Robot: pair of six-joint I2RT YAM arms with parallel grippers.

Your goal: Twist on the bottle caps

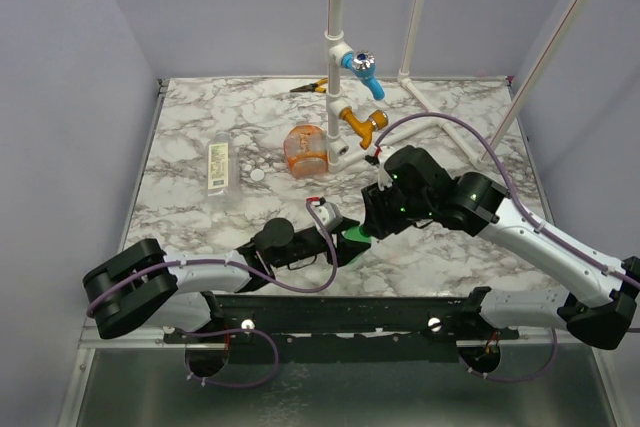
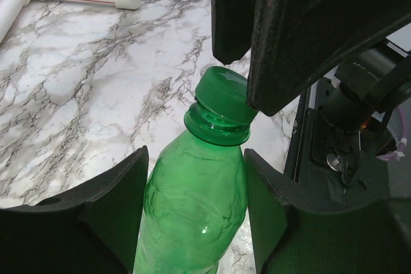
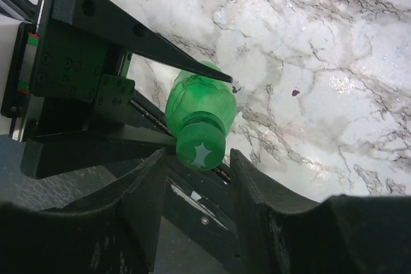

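A green bottle (image 2: 192,203) leans between the fingers of my left gripper, which bear on its sides just below the shoulder. Its ridged green cap (image 2: 225,91) sits on the neck; how tightly it is threaded cannot be told. In the right wrist view the cap (image 3: 201,147) faces the camera, showing a pale star on top. My right gripper is part open, its fingertips on either side of the cap with small gaps. From above, both grippers meet at the bottle (image 1: 358,234), largely covering it.
A clear bottle (image 1: 231,182) with a label lies left, a small white disc (image 1: 257,175) beside it. Behind are an orange container (image 1: 305,152), white pipes (image 1: 334,97) with taps, and pliers (image 1: 310,87). Marble on the right is free.
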